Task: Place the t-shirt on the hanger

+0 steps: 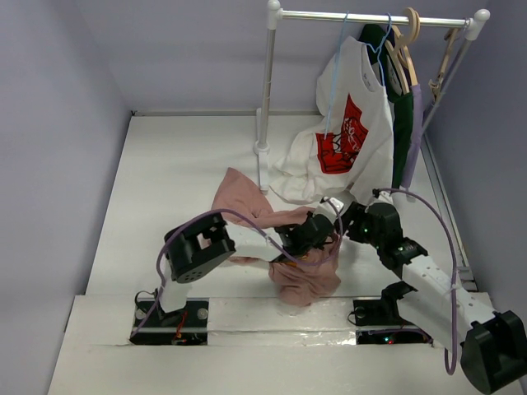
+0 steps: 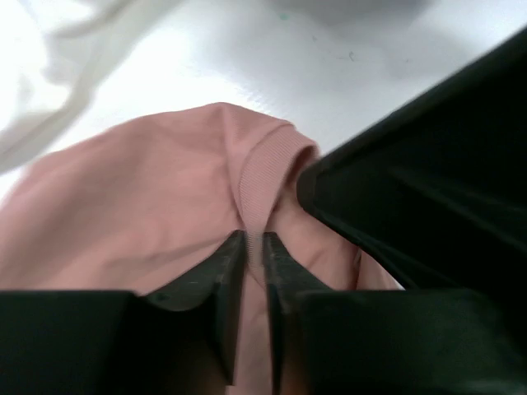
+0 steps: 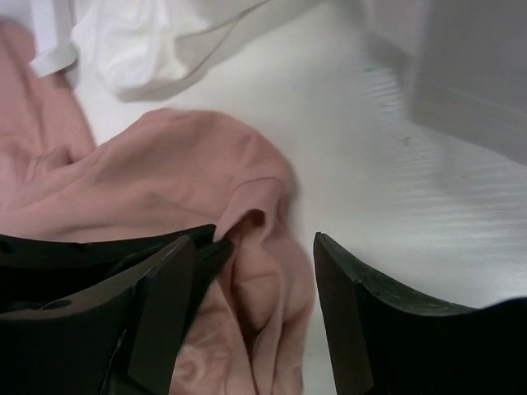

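A crumpled pink t-shirt (image 1: 306, 285) lies on the white floor, partly beneath my left arm. In the left wrist view, the fingertips of my left gripper stand close together at a ribbed pink edge (image 2: 268, 169). Pink cloth shows in the narrow gap, but whether they grip it is unclear. My right gripper is open, its fingers on either side of a raised fold of the pink t-shirt (image 3: 268, 193). The left gripper's dark finger reaches that fold from the left in the right wrist view. Wooden hangers (image 1: 412, 29) hang on the rack.
The rack's rod (image 1: 329, 16) and white post (image 1: 263, 148) stand behind the pink t-shirt. A white shirt with a red print (image 1: 362, 90) hangs low there, beside green and purple garments (image 1: 412, 156). Bare floor (image 1: 181, 181) lies to the left.
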